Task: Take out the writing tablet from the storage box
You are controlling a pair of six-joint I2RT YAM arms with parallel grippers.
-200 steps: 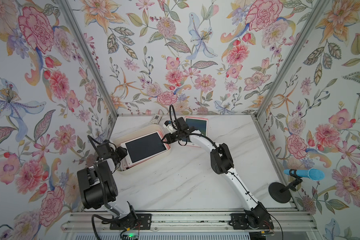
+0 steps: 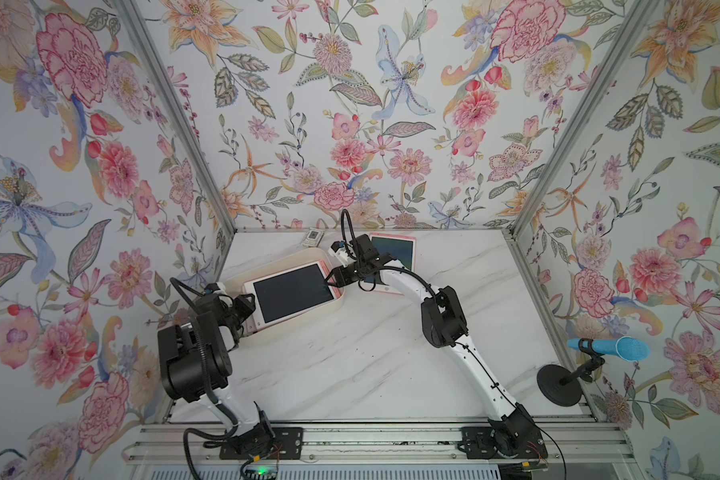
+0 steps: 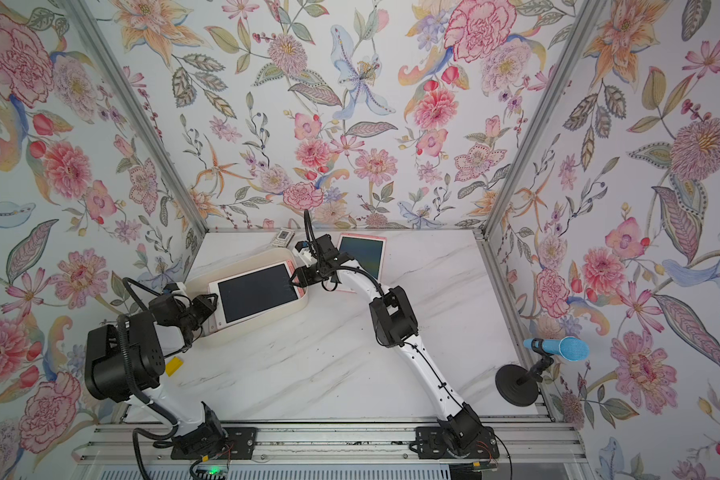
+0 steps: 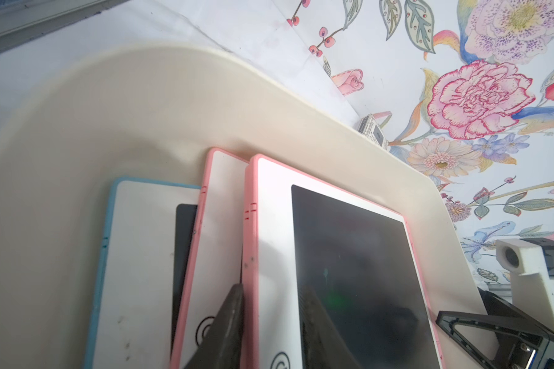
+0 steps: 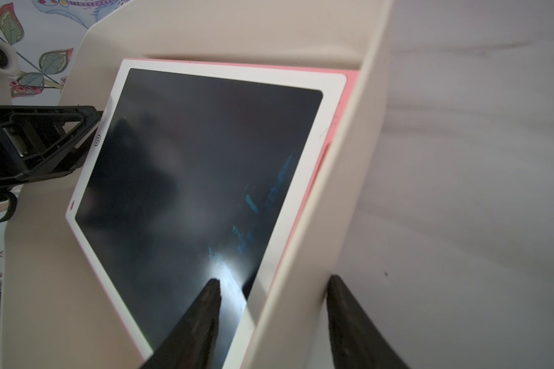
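Note:
A top writing tablet (image 2: 293, 293), with a dark screen, white face and pink edge, lies tilted inside the cream storage box (image 5: 357, 123). Its near-left edge stands between the parted fingers of my left gripper, one finger by the pink side and the other over the white face; part of the gap shows. Beneath it lie another pink-edged tablet (image 4: 218, 203) and a blue-edged one (image 4: 144, 246). My right gripper is shut on the box's right wall, one finger inside and one outside.
Behind my right arm, another pink-edged tablet (image 2: 393, 249) lies on the table. A small white device (image 2: 313, 237) sits behind the box. A blue cylinder on a black stand (image 2: 608, 348) is at far right. The front and right of the table are clear.
My left arm has shifted slightly toward the back, its wrist tilting a little at the box's left end. The top tablet has moved slightly. My right arm looks nearly unchanged.

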